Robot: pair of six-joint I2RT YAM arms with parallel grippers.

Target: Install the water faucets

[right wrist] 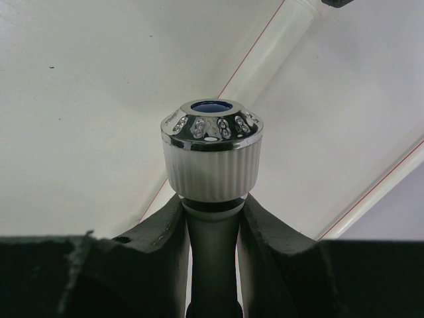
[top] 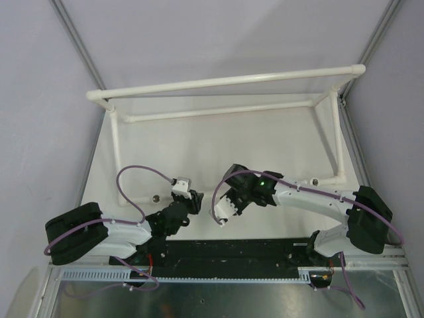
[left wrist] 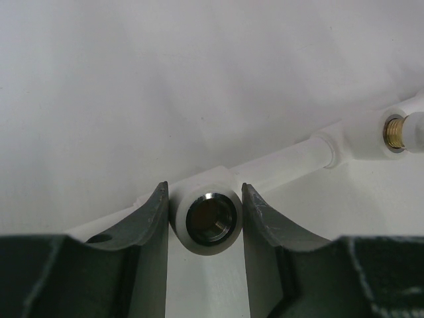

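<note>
My left gripper has its fingers either side of a white threaded fitting (left wrist: 205, 242) on the lower pipe; whether they grip it is hard to tell. A second fitting (left wrist: 368, 136) with a brass thread and white piece sits farther right on that pipe. My right gripper is shut on a faucet piece (right wrist: 211, 165) with a white ribbed band, chrome rim and blue centre, held over the white board. In the top view it is right of my left gripper, near the frame's lower pipe.
A white pipe frame (top: 225, 81) stands on the board (top: 225, 146), with fittings at the lower pipe's left and right (top: 315, 181). Metal rails run along both sides. The board's middle above the lower pipe is clear.
</note>
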